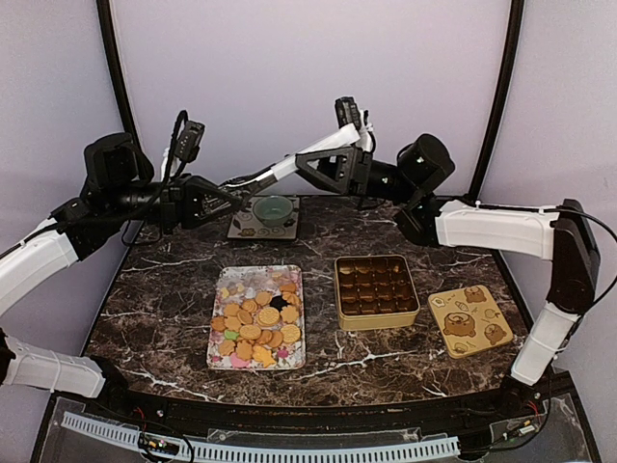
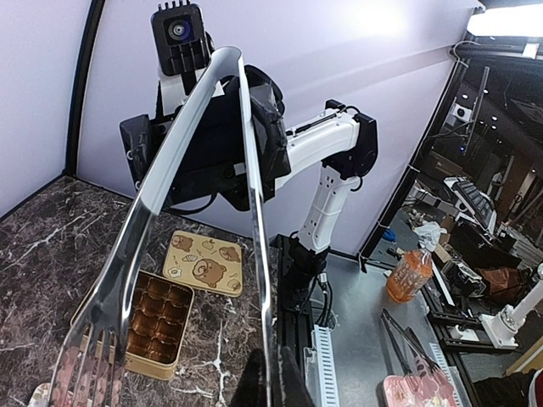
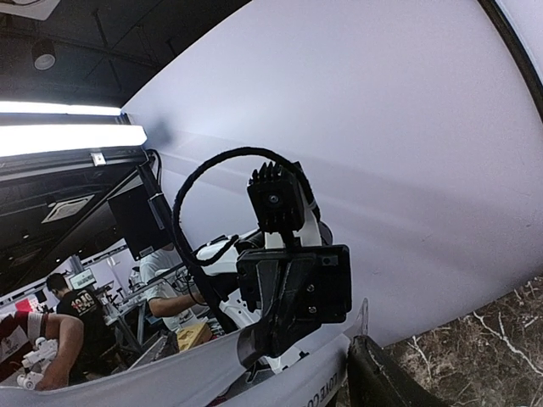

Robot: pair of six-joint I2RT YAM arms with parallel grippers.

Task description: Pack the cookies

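Observation:
White-handled metal tongs point(image 1: 299, 164) slant up to the right above the table, spanning both arms. My left gripper point(image 1: 239, 200) is shut on one thin metal arm of them; the other arm, with its fork-like end point(image 2: 93, 365), swings free in the left wrist view. Beside the white handle, my right gripper point(image 1: 313, 172) stands partly open; the right wrist view shows one dark finger point(image 3: 369, 365) against the handle, its other side hidden. Cookies point(image 1: 253, 333) lie heaped on a patterned tray point(image 1: 214, 289). The gold divided tin point(image 1: 378, 321) is empty.
To the tin's right lies its bear-patterned lid point(image 1: 472, 323). A green bowl point(image 1: 274, 211) sits on a mat point(image 1: 237, 230) at the back, below the left gripper. Marble shows bare between tray and tin.

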